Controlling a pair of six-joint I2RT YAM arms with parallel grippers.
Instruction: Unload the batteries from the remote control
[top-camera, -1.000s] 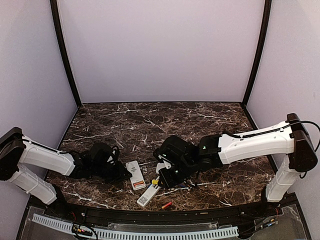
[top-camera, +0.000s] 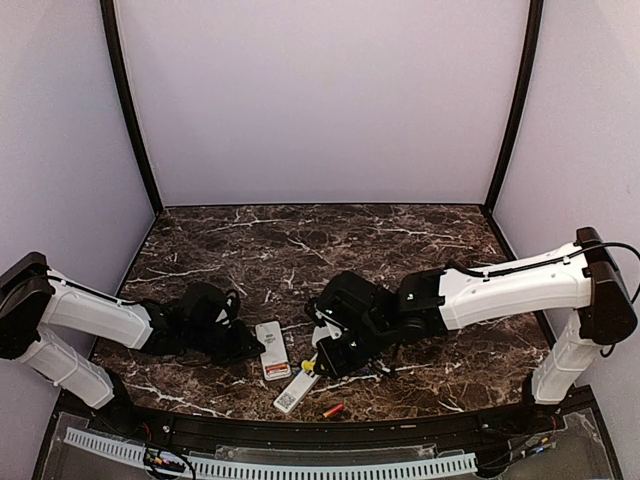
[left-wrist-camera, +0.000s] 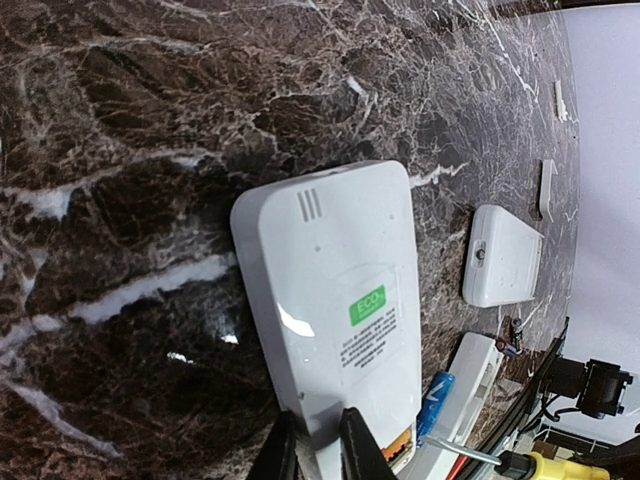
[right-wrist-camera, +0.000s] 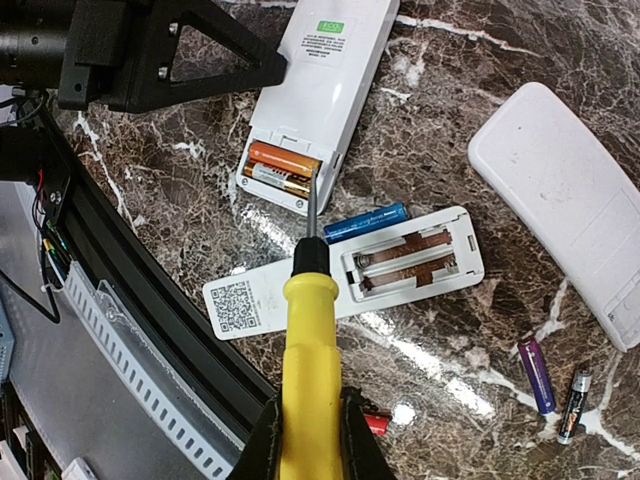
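A white remote (right-wrist-camera: 325, 75) with a green ECO label lies face down, its battery bay open with orange batteries (right-wrist-camera: 283, 160) inside. My left gripper is at the remote's side near the bay, fingers partly apart. My right gripper is shut on a yellow-handled screwdriver (right-wrist-camera: 310, 340), whose metal tip reaches the orange batteries at the bay's edge. A second remote (right-wrist-camera: 235, 300) lies beside it with an empty bay, and a blue battery (right-wrist-camera: 365, 222) rests just above that bay.
Another white remote (right-wrist-camera: 555, 205) lies at the right in the right wrist view. Loose purple (right-wrist-camera: 536, 376), black-silver (right-wrist-camera: 574, 405) and red (right-wrist-camera: 375, 422) batteries lie near it. The table's front rail runs close below; the back of the table is clear.
In the top view the remote by my left gripper has shifted very slightly; both arms are nearly still.
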